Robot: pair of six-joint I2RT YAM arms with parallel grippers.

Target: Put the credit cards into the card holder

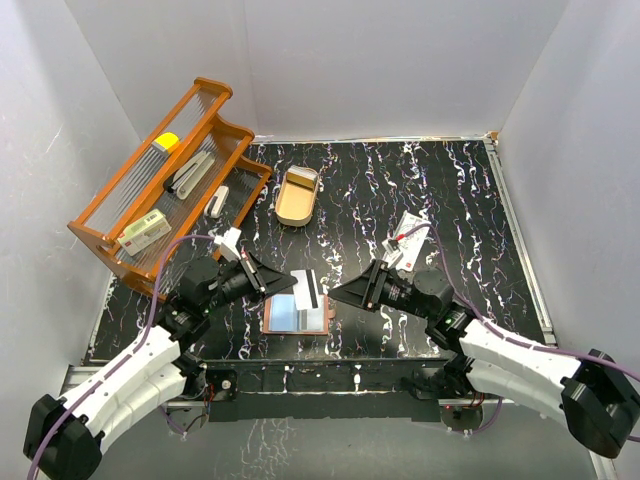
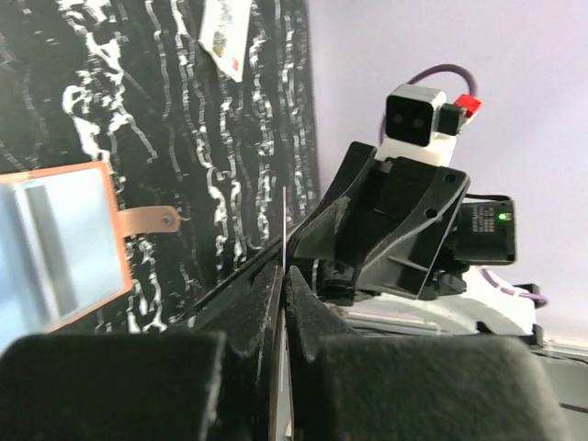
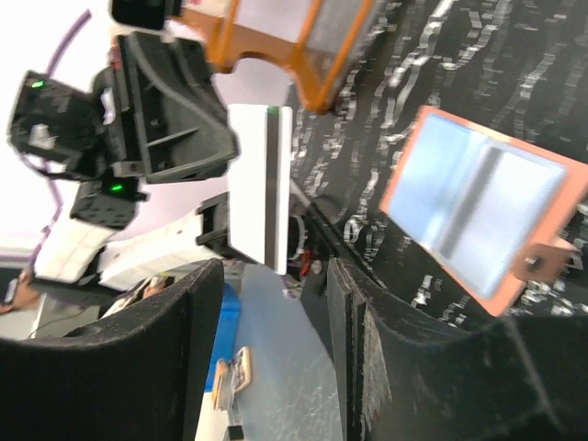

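A white card with a black stripe [image 1: 306, 291] hangs upright over the card holder, gripped at its edge by my left gripper [image 1: 291, 283], which is shut on it. The left wrist view shows this card only edge-on, as a thin line [image 2: 284, 213] rising from the closed fingertips. On the table below lies the open brown card holder [image 1: 297, 330], with pale clear sleeves inside and a snap tab [image 2: 152, 220]. Just right of the card, my right gripper stands open and empty. A gap separates it from the card.
A wooden shelf [image 1: 190, 150] with several items fills the back left. A tan box [image 1: 297, 197] stands behind the holder. Beyond the right gripper lies a white packet [image 1: 410, 240]. Table around the holder is mostly clear.
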